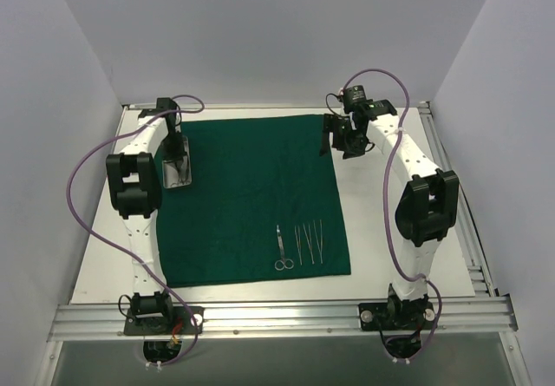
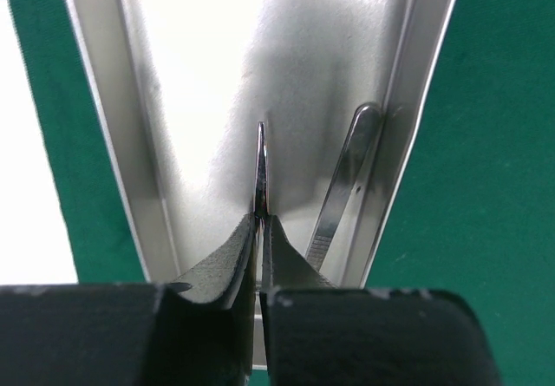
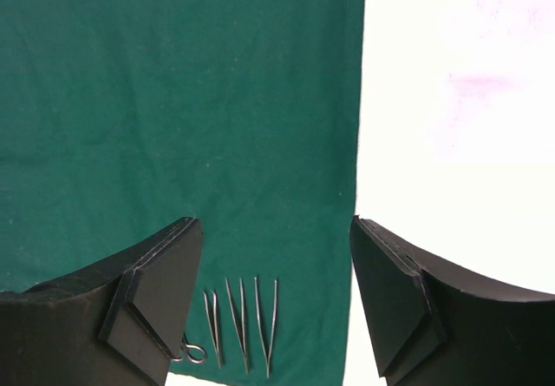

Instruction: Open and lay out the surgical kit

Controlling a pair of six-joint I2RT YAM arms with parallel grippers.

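Observation:
The steel kit tray (image 1: 177,176) lies at the upper left of the green cloth (image 1: 243,186). My left gripper is shut on a slim metal instrument (image 2: 260,160) inside the tray, beside a flat-handled instrument (image 2: 347,169) lying along the tray's right wall. My right gripper is open above the cloth's upper right edge, nothing between its fingers. Scissors (image 1: 283,256) and several slim instruments (image 1: 310,243) lie laid out side by side at the cloth's front right.
White table (image 1: 390,230) surrounds the cloth. The cloth's middle and front left are bare. Grey walls stand at the back and sides.

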